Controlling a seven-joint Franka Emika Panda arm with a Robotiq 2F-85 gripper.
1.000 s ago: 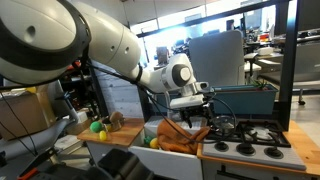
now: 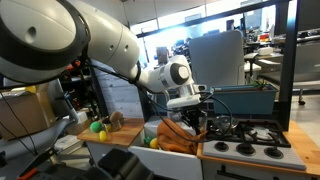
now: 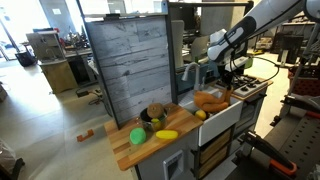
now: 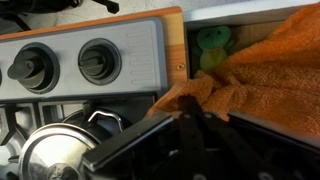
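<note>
An orange cloth (image 4: 268,85) lies bunched in the open white drawer (image 2: 172,168), and part of it rises to the drawer's right edge by the stove. My gripper is down at that raised part, its dark fingers shut with a fold of the cloth at their tips. The exact grip is dim in the wrist view. In exterior view 2 the cloth (image 3: 210,101) spreads across the drawer below the white arm (image 3: 222,47).
Beside the drawer stands a gas stove (image 2: 250,142) with knobs, and a lidded pot (image 4: 58,152) sits on it. A green object (image 4: 212,40) lies in the drawer. A pot and yellow items (image 3: 166,134) occupy the wooden counter.
Over the last second the arm has shifted slightly, and the cloth's raised part at the drawer's right edge has changed shape a little. The rest looks the same.
</note>
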